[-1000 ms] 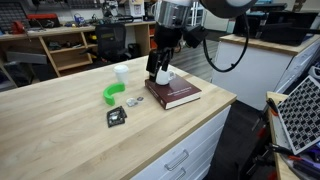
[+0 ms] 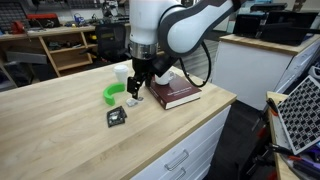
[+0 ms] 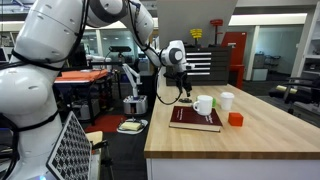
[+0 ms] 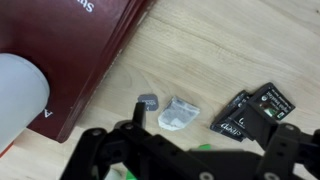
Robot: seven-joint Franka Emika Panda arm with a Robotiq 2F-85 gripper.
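Note:
My gripper (image 2: pixel 143 90) is open and empty, held above the table between the book and the green object. In the wrist view its dark fingers (image 4: pixel 98 150) stand wide apart at the bottom. Just ahead of the gap lie a crinkled pale packet (image 4: pixel 178 113) and a small grey piece (image 4: pixel 149 101). Black packets (image 4: pixel 268 102) with white print rest to the right, near the right finger. At left is a dark red book (image 4: pixel 68 65) with a white mug (image 4: pixel 20 95) on it, partly out of frame. Contact with any of these does not show.
A curved green object (image 2: pixel 110 97) and a white cup (image 2: pixel 122 73) stand on the table's far side from the book. A red cube (image 3: pixel 236 119) sits by the cup. Much of the wooden tabletop (image 2: pixel 50 125) is bare.
The arm has swung from over the book and mug toward the green object and small packets, with the gripper coming lower. The table objects appear unmoved.

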